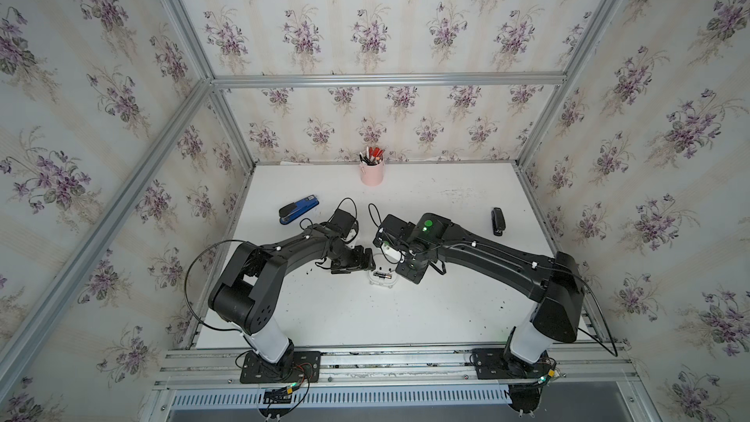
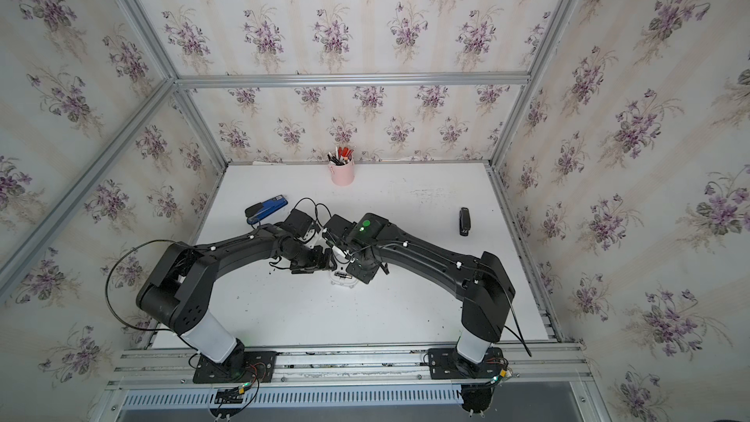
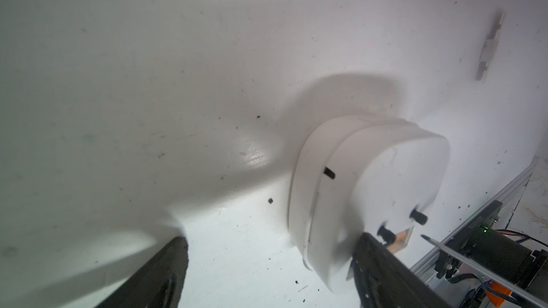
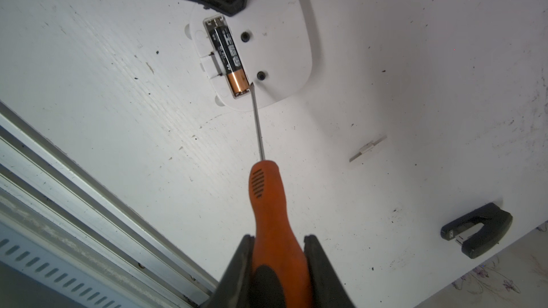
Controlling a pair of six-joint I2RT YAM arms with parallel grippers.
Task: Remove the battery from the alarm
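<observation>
The white alarm [image 4: 288, 40] lies on the table with its battery compartment uncovered. In its slot sits a black and copper battery [image 4: 227, 51]. My right gripper is shut on the orange handle of a screwdriver [image 4: 268, 205]; the blade's tip is at the battery's copper end, by the slot's edge. Whether the tip touches the battery I cannot tell. My left gripper stands open at the alarm's other end, one of its fingers [image 3: 374, 268] against or just over the alarm's casing [image 3: 354, 182]. The alarm appears tilted in the left wrist view because of the camera's angle.
A small pale strip [image 4: 368, 148] lies on the table near the alarm. A black stapler [image 4: 479, 228] is off to the right. Farther back are a blue stapler [image 1: 298, 208] and a pink pen cup [image 1: 372, 173]. The front of the table is clear.
</observation>
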